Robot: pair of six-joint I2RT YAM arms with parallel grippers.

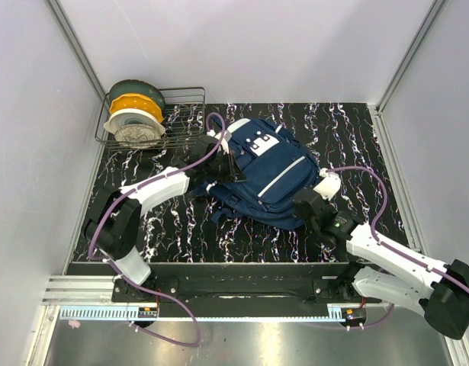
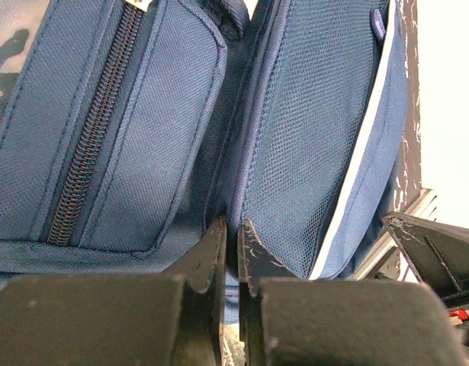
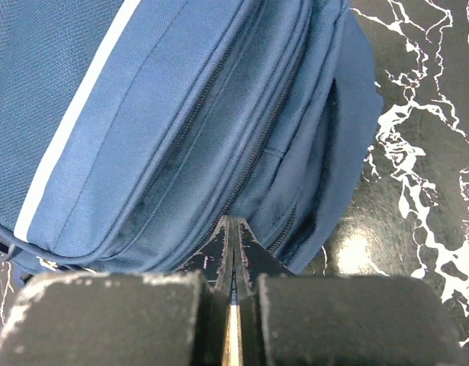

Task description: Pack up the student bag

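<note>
The navy student bag [image 1: 268, 171] lies tilted on the black marbled surface, with a pale stripe across its front. My left gripper [image 1: 238, 175] is shut on a raised fabric fold of the bag [image 2: 245, 152], pinched between its fingertips. At the bag's lower right edge is my right gripper [image 1: 297, 210]; its tips meet over the dark zipper seam [image 3: 253, 156] with nothing between them. A small metallic zipper pull [image 3: 47, 264] shows at the left of the right wrist view, well away from those fingers. The bag's inside is hidden.
At the back left a wire rack [image 1: 184, 114] holds several plates and bowls, among them an orange bowl [image 1: 135, 105]. Grey walls bound the surface on three sides. Bare marbled counter [image 1: 181, 236] lies in front of the bag.
</note>
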